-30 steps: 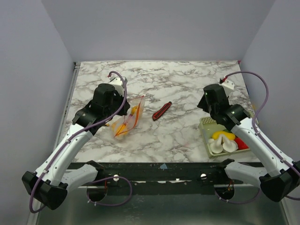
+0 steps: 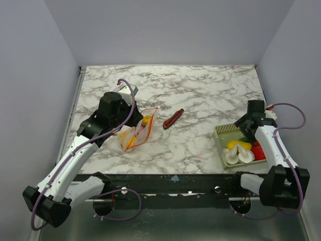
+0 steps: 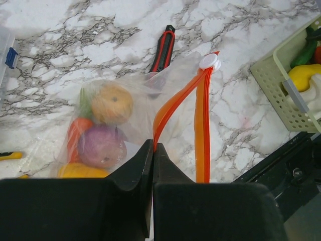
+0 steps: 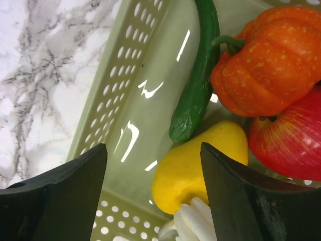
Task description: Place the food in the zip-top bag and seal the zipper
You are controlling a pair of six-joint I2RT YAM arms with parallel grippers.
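Note:
A clear zip bag (image 3: pixel 120 140) with an orange zipper (image 3: pixel 201 125) holds an onion (image 3: pixel 103 145), a round yellowish item, a carrot and other food. My left gripper is shut on the bag's edge by the zipper, holding it up. My right gripper stands open over the green basket (image 4: pixel 110 95), which holds a cucumber (image 4: pixel 193 100), a pumpkin (image 4: pixel 263 65), a red apple (image 4: pixel 286 140), a yellow item (image 4: pixel 175 170) and white mushrooms (image 4: pixel 195 226).
A red and black cutter (image 2: pixel 173 118) lies mid-table, right of the bag. The back and middle of the marble table are mostly clear. A clear container (image 3: pixel 7 55) shows at the left wrist view's left edge.
My right gripper has moved rightward and lower, from beside the basket's back left to over its contents. The left arm and the bag have shifted only slightly.

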